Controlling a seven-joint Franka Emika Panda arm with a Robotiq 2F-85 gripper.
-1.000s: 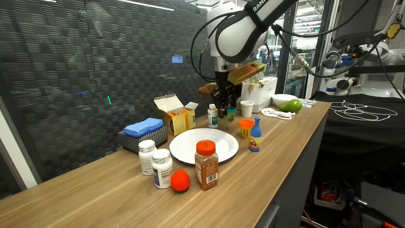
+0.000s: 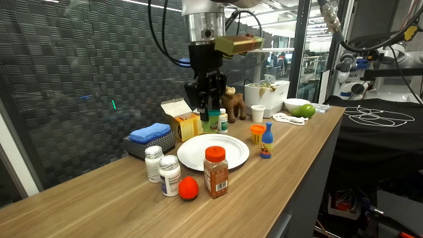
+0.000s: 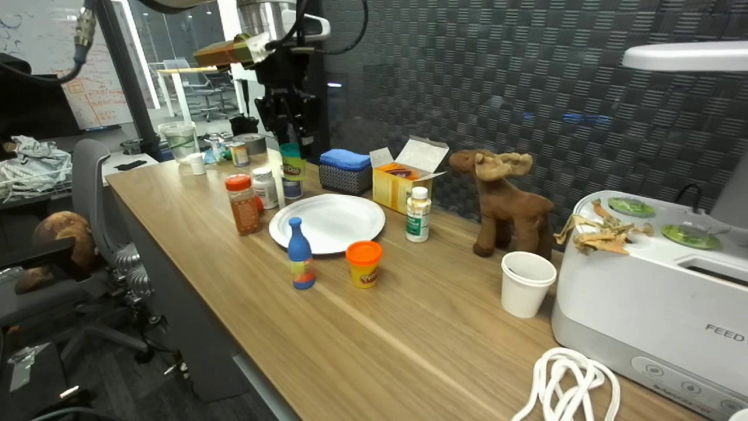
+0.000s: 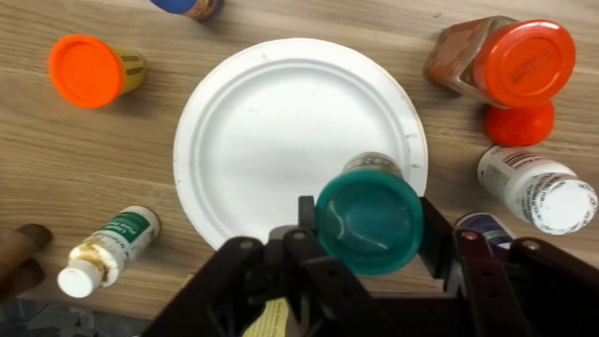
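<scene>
My gripper is shut on a green Play-Doh tub with a teal lid, one finger to each side of the lid. The tub is held up in the air; from the wrist it overlaps the lower right rim of the white plate. In exterior view 2 the green tub hangs below the fingers, clear of the table and behind the plate. Exterior view 1 has the tub partly covered by the gripper's dark finger, above the plate's far side.
An orange-lidded tub and a blue bottle stand right of the plate. A spice jar, a red ball and white bottles crowd its near side. Behind are a tea box and a plant-food bottle. The front counter is bare.
The arm has moved left and up in exterior view 1, carrying the green tub from beside the white paper cup to above the plate's far side. The other table objects have stayed put.
</scene>
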